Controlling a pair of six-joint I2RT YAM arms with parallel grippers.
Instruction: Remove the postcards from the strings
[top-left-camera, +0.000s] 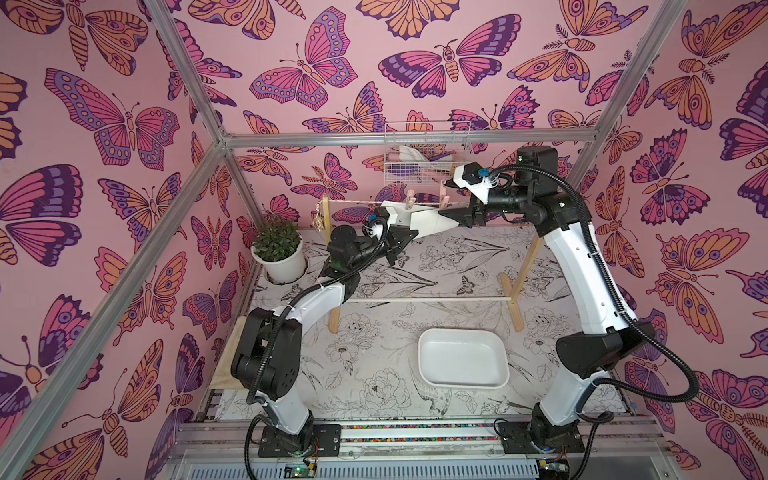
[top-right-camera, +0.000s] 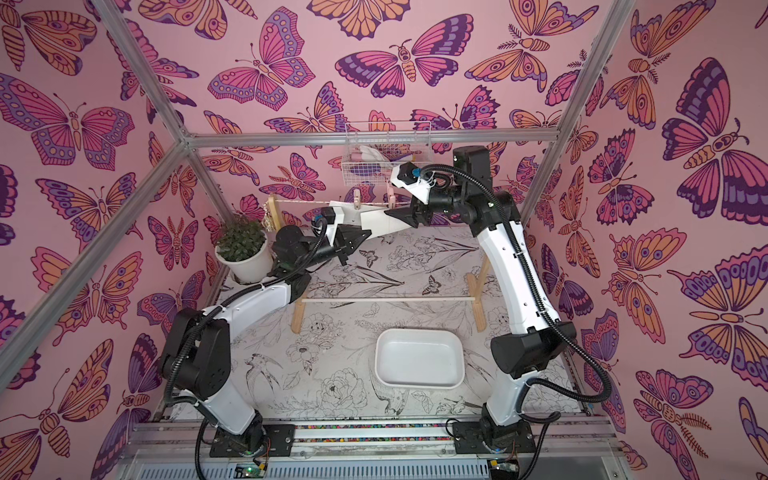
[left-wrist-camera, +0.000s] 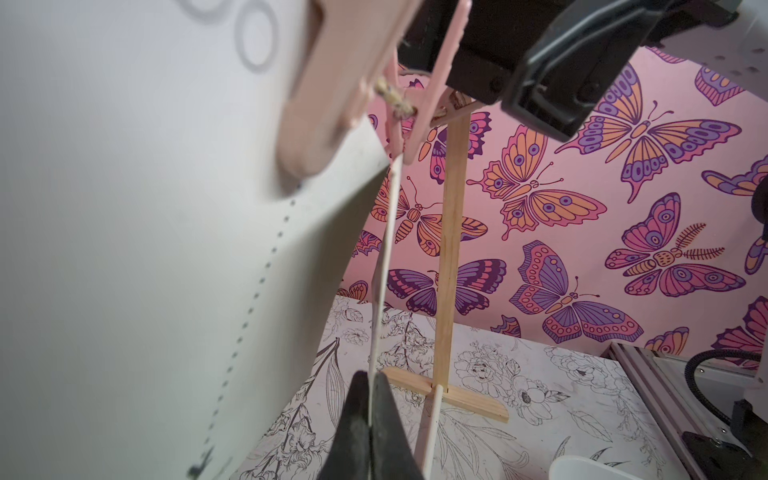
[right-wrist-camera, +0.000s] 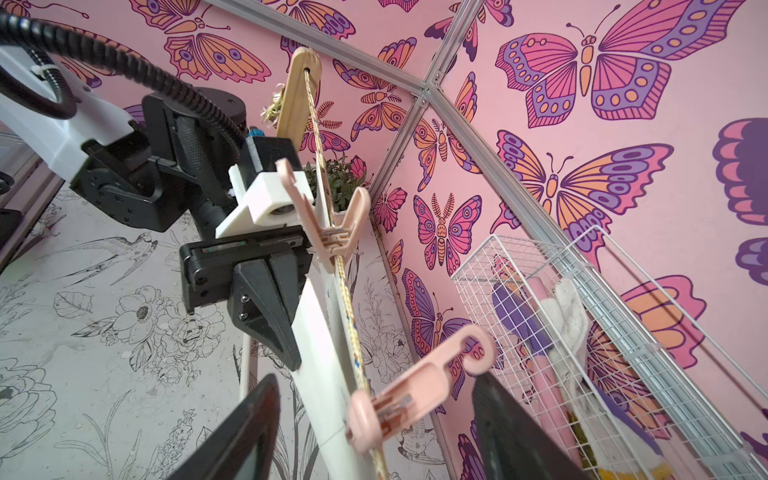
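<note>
Two white postcards hang from the string (right-wrist-camera: 345, 300), one at a pink clothespin (top-left-camera: 410, 198) on the left and the other at another pink clothespin (right-wrist-camera: 408, 400) toward the right. In the left wrist view, the edge of a white postcard (left-wrist-camera: 384, 264) runs down between the fingertips of my left gripper, which is shut on it. My right gripper is partly open around the right clothespin, with gaps visible on both sides. From the top left view, the right gripper (top-left-camera: 449, 200) is level with that pin; its fingers partly hide the card's right side.
A white tray (top-left-camera: 464, 384) stands at the front, seemingly empty. The string's wooden stand has a post (top-left-camera: 528, 260) on the right. A wire basket (top-left-camera: 416, 172) is behind the string, and a potted plant (top-left-camera: 280, 256) sits at the left.
</note>
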